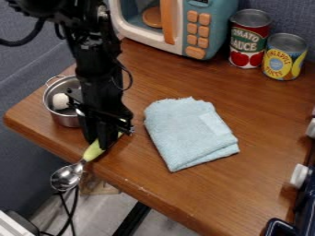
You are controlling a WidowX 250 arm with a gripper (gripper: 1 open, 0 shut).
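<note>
The black gripper (103, 131) is low at the left front edge of the wooden table, over the yellow-green handle (92, 151) of a metal spoon or ladle, whose bowl (65, 179) sticks out past the edge. The fingers surround the handle's upper part; whether they are closed on it is hard to tell. A steel pot (55, 111) with a white round object (61, 100) stands behind the arm, partly hidden.
A folded light-blue cloth (190, 135) lies mid-table. At the back are a toy microwave (197, 28), a tomato can (248, 41) and a yellow can (283, 59). A dark appliance (296, 212) is at the right edge.
</note>
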